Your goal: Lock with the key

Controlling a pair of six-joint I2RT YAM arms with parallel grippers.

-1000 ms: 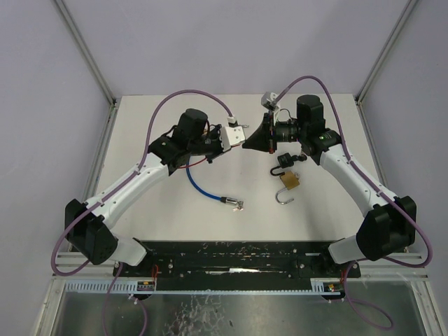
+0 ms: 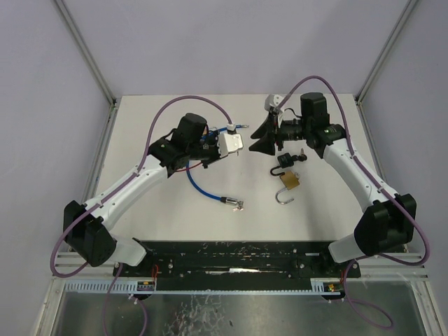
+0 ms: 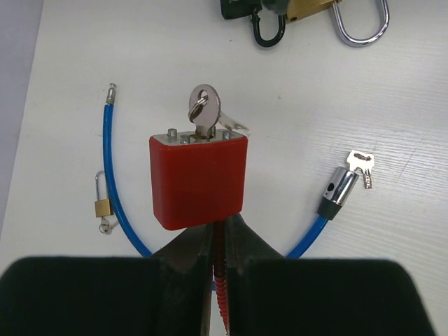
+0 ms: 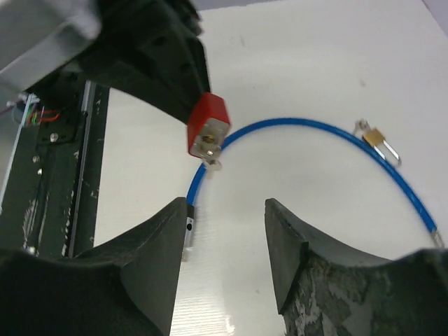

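A red padlock [image 3: 199, 178] hangs in the air just past the tips of my left gripper, which is shut with the lock's thin red cable [image 3: 220, 280] running between its fingers. A silver key [image 3: 205, 105] stands in the lock's metal face, and a second key [image 3: 233, 124] hangs from its ring. In the right wrist view the padlock [image 4: 208, 119] and key [image 4: 212, 166] appear ahead of my right gripper. That gripper is open, its fingers wide apart and empty. The top view hides the padlock beneath the left arm's end.
A blue cable lock [image 3: 119, 182] lies curved on the table, with a key [image 3: 360, 162] at its metal end. A small brass padlock [image 3: 103, 208] lies beside it. Black [image 2: 285, 159] and brass [image 2: 289, 180] padlocks lie under the right arm. The front middle is clear.
My right gripper was close against the left one at the lock; it has now backed off slightly to the right, with its fingers spread. The left arm has dipped a little and moved slightly to the left.
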